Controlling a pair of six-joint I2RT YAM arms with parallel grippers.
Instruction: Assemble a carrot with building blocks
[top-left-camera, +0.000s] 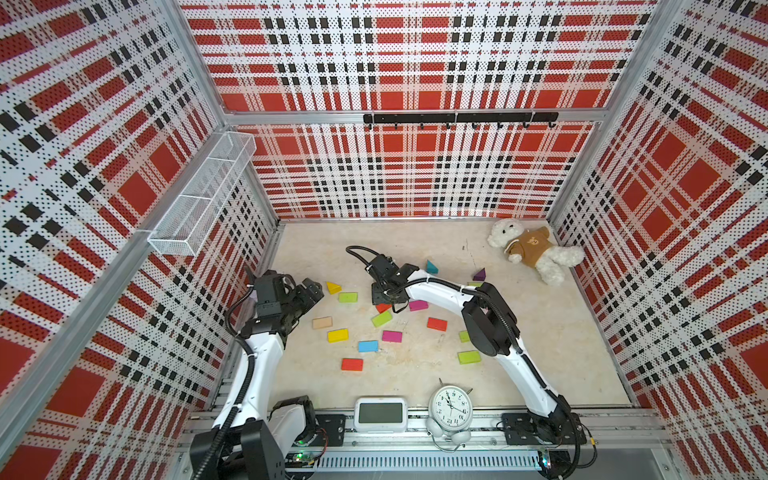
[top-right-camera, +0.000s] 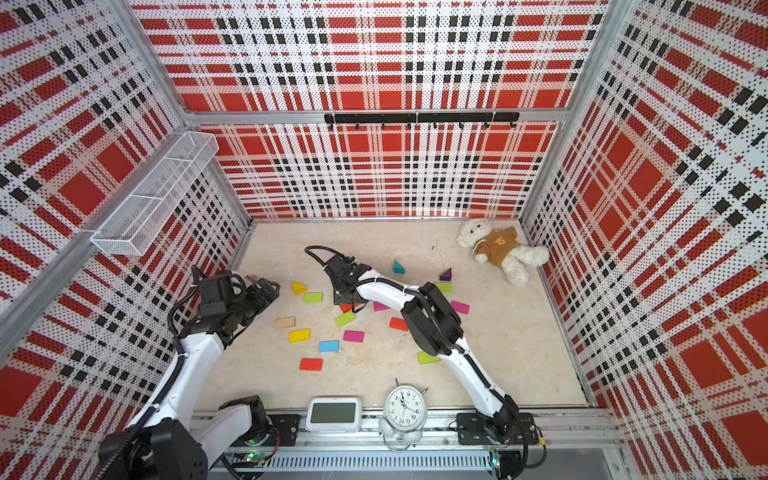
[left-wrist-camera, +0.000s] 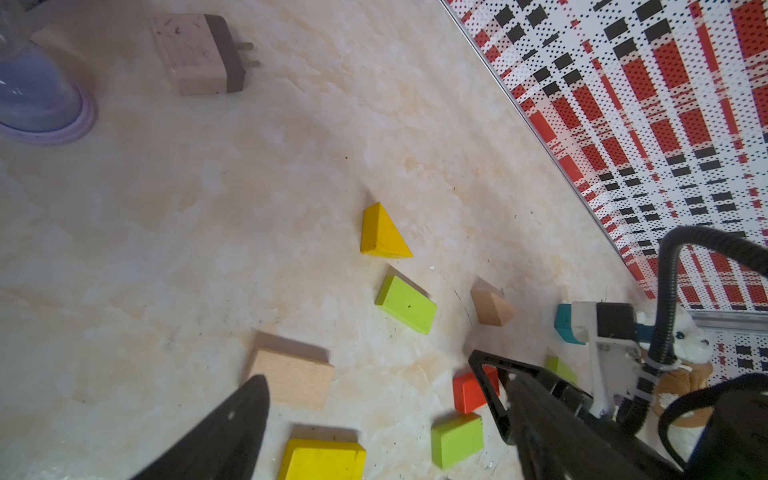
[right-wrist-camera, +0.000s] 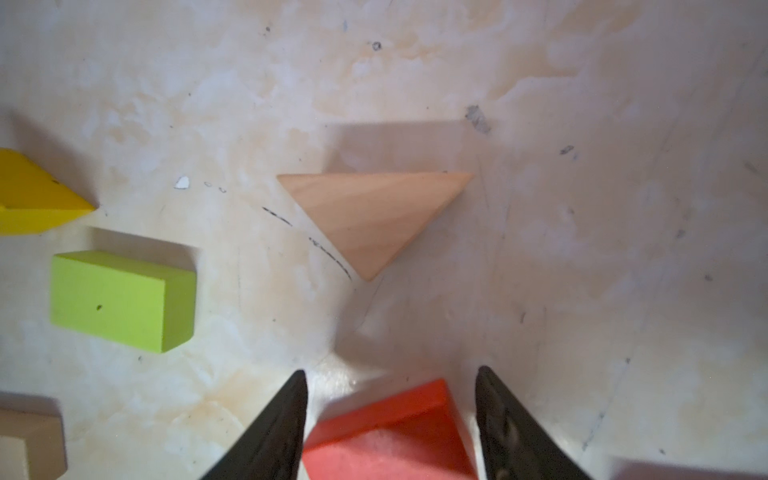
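Note:
A red block (right-wrist-camera: 392, 448) lies slantwise between the fingers of my right gripper, which is part open, a fingertip close on each side. Touching cannot be told for certain. Seen from above, that red block (top-left-camera: 383, 308) sits partly under the arm, with a tilted green block (top-left-camera: 381, 319) just in front. Beyond the fingertips is a wooden triangle (right-wrist-camera: 376, 212). My left gripper stands open above the left side, nothing held. Below it are a wooden block (left-wrist-camera: 292, 380), a yellow block (left-wrist-camera: 324, 462), a green block (left-wrist-camera: 408, 302) and a yellow triangle (left-wrist-camera: 382, 233).
Blue (top-left-camera: 368, 346), magenta (top-left-camera: 392, 337) and further red blocks (top-left-camera: 352, 365) lie spread over the front table. A teal triangle (top-left-camera: 432, 266) and purple triangle (top-left-camera: 479, 274) sit farther back. The teddy bear (top-left-camera: 536, 249) occupies the back right; the right front is bare.

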